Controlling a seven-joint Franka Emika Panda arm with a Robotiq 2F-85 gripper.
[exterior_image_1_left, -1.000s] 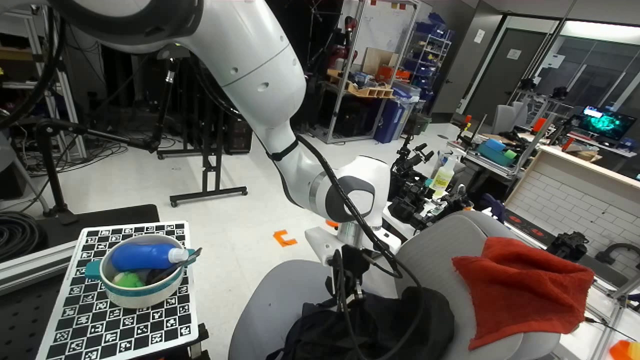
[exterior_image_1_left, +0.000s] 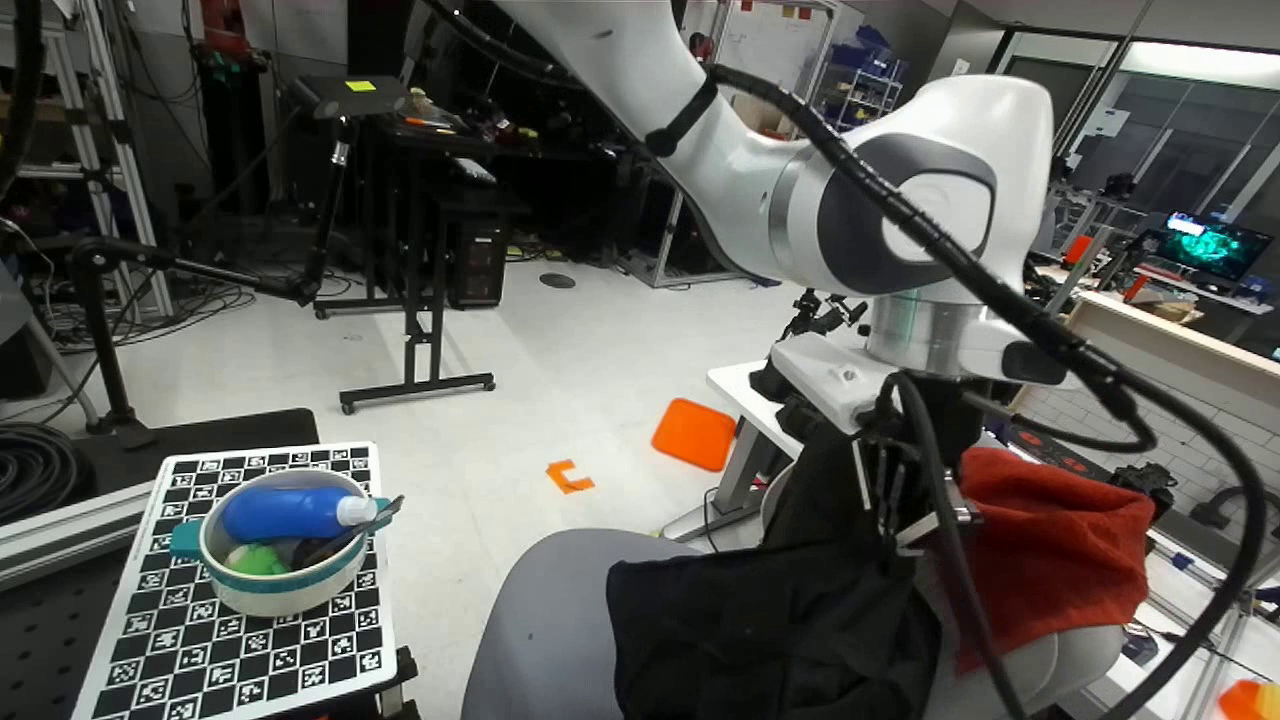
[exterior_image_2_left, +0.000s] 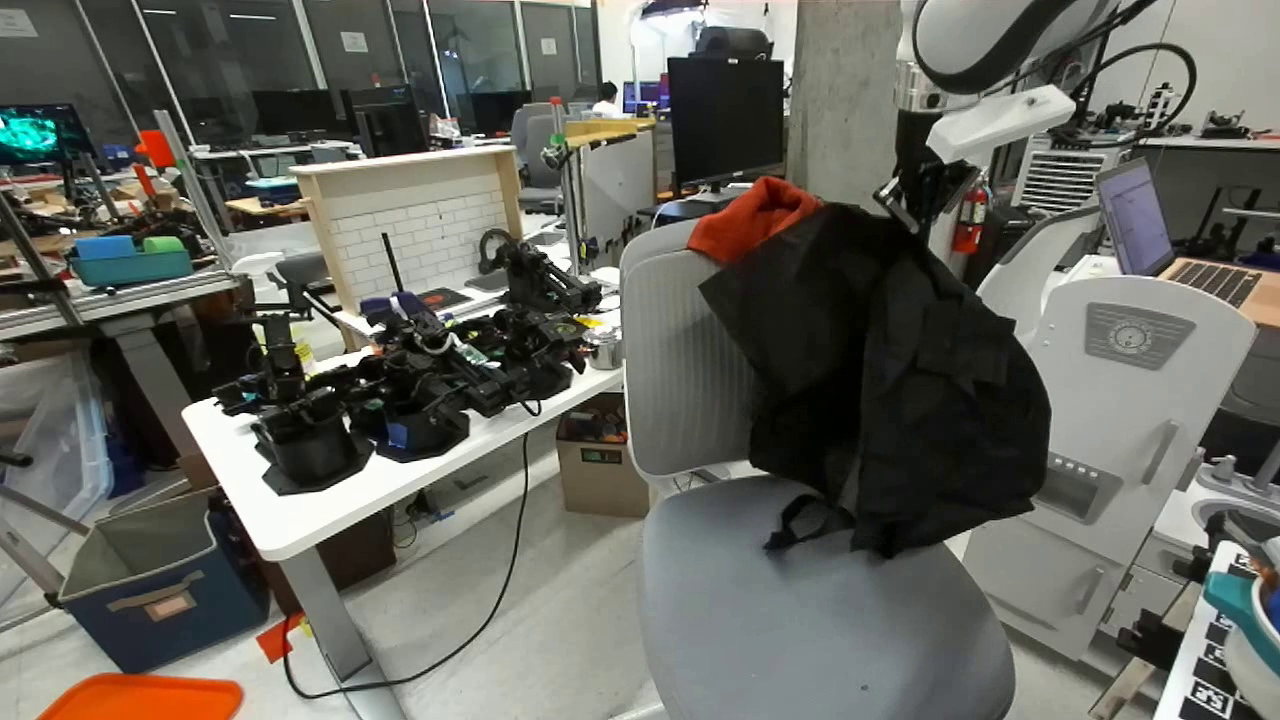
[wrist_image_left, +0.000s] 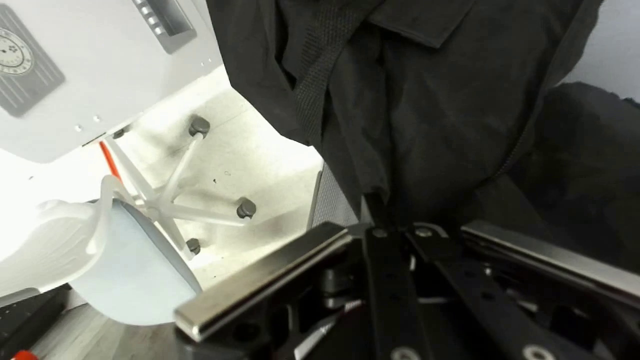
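Note:
A black cloth bag (exterior_image_2_left: 948, 360) hangs from my gripper (exterior_image_2_left: 914, 228), in front of the backrest of a grey chair (exterior_image_2_left: 816, 612). Its lower end, with a strap, reaches down to about the seat. In the wrist view the gripper is shut, with a fold of the dark bag fabric (wrist_image_left: 444, 114) pinched at its fingertips. A red cloth (exterior_image_1_left: 1056, 528) is draped over the top of the backrest, right behind the bag (exterior_image_1_left: 768, 624); only a corner of that cloth (exterior_image_2_left: 756, 222) shows in exterior view 2.
A white table (exterior_image_2_left: 264, 480) crowded with black devices stands beside the chair. On the other side are a white toy kitchen (exterior_image_2_left: 1116, 396) and a patterned board (exterior_image_1_left: 132, 672) bearing a pot (exterior_image_1_left: 270, 596) with a blue bottle (exterior_image_1_left: 288, 514). Most of the chair's seat is bare.
My arm has risen and moved towards the backrest. The bag, earlier heaped on the seat under the gripper, has been lifted and now hangs stretched out, partly covering the red cloth.

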